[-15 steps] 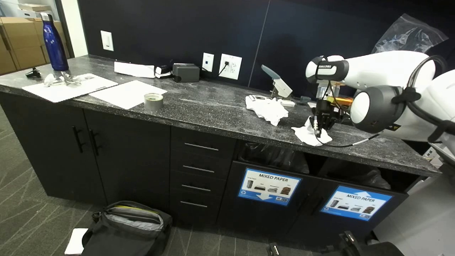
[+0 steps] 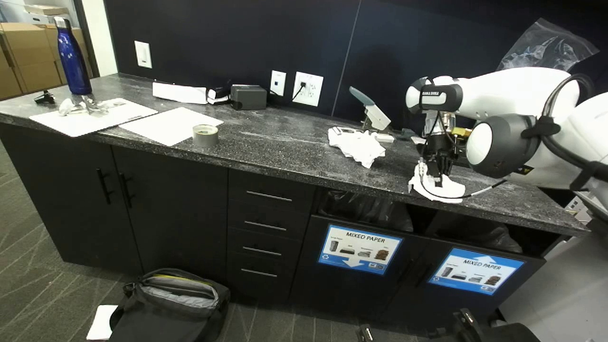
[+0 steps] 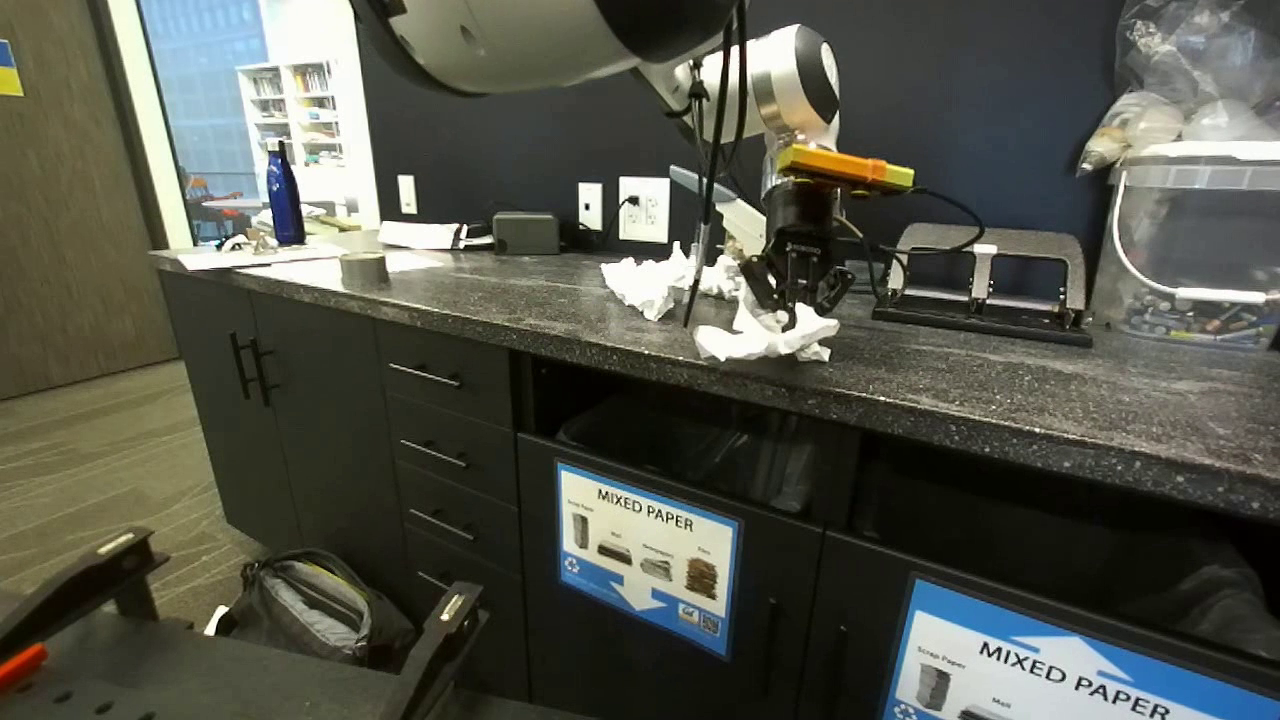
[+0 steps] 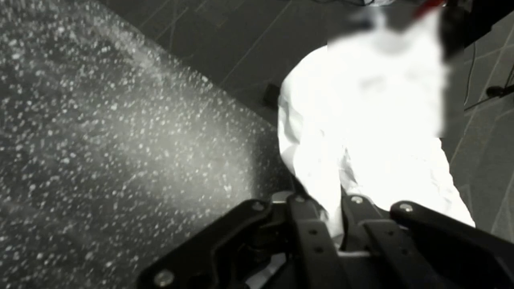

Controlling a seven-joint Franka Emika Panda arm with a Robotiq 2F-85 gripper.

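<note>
My gripper is shut on a crumpled white paper (image 4: 385,144), a fold of which is pinched between the black fingers. In exterior view 1 the paper (image 2: 447,189) hangs under the gripper (image 2: 437,176) at the counter's front edge, overlapping it. From exterior view 2 the gripper (image 3: 786,314) points down with the paper (image 3: 756,340) spread out around its fingertips. Whether the paper still touches the counter is hard to tell. A second crumpled white paper (image 2: 359,147) lies apart on the counter (image 2: 285,154), to the left.
Below the counter are two bins with open slots (image 2: 365,208) and "Mixed Paper" signs (image 2: 360,249). A tape roll (image 2: 205,136), flat sheets (image 2: 171,125) and a blue bottle (image 2: 72,60) occupy the left side. Behind the gripper stand a hole punch (image 3: 984,282) and a clear bucket (image 3: 1188,252).
The gripper has turned and shifted slightly, carrying the held paper to the right and toward the counter's front edge. The other crumpled paper has stayed where it was.
</note>
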